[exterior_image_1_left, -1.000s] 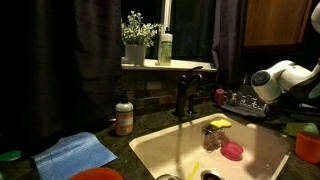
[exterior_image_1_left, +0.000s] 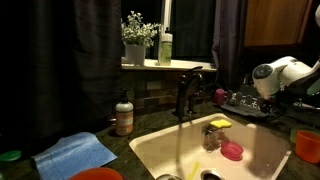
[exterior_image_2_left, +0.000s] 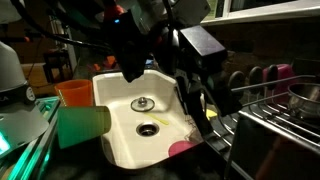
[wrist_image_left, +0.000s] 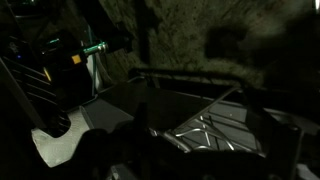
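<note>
My gripper (exterior_image_2_left: 165, 72) looms dark and large in the foreground of exterior view 2, in front of the sink. Its fingers stand open, and nothing shows between them. In the dim wrist view, the gripper is over a wire dish rack (wrist_image_left: 205, 125); dark counter lies beyond it. A green cup (exterior_image_2_left: 82, 126) lies tilted in front of an orange cup (exterior_image_2_left: 74, 93), left of the gripper in exterior view 2. At the right of exterior view 1 is the white arm (exterior_image_1_left: 283, 74); its fingertips are too dark to make out there.
The white sink (exterior_image_1_left: 160, 150) holds a pink bowl (exterior_image_1_left: 232, 151) and a yellow sponge (exterior_image_1_left: 220, 123). A black faucet (exterior_image_1_left: 187, 92) rises behind it. A soap bottle (exterior_image_1_left: 124, 115), blue cloth (exterior_image_1_left: 73, 156) and red bowl (exterior_image_1_left: 97, 174) are on the left counter.
The arm at the right of exterior view 1 has shifted slightly, its wrist a little to the right. The sink and the things on the left counter look unmoved.
</note>
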